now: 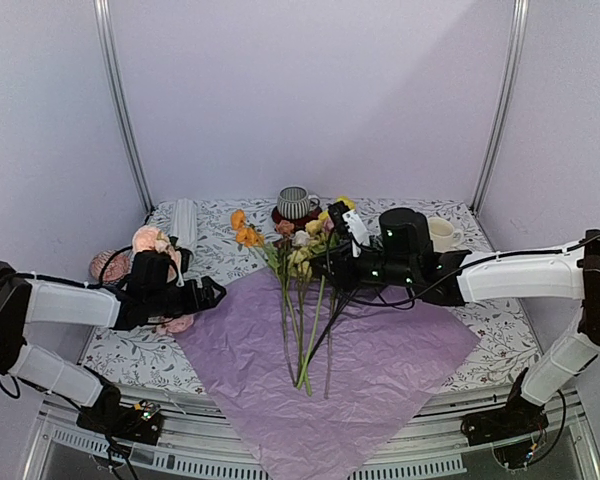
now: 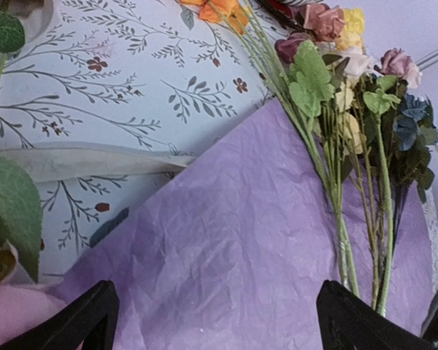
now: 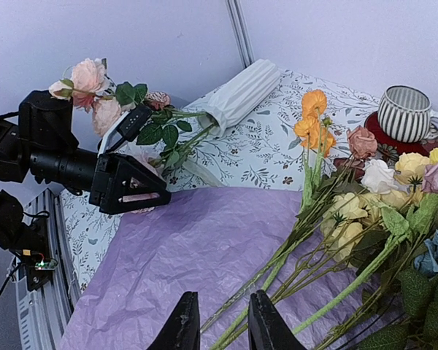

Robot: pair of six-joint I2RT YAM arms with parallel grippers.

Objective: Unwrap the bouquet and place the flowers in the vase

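Observation:
A bunch of orange [image 1: 248, 232], yellow, white, pink and blue flowers [image 3: 379, 173] lies with long green stems on purple paper [image 1: 240, 380]. At the left, pink roses [image 3: 87, 76] surround my left arm, beside a white fluted vase [image 3: 244, 95] lying on its side, with some stems at its mouth. My left gripper [image 1: 206, 292] is open over the paper's left edge, nothing between its fingers. My right gripper is over the bunch, fingers part open, nothing seen held between them.
A striped mug [image 1: 293, 203] on a red saucer stands at the back centre, a white cup [image 1: 442, 233] at the back right behind my right arm. Walls bound the table. The paper's front part is clear.

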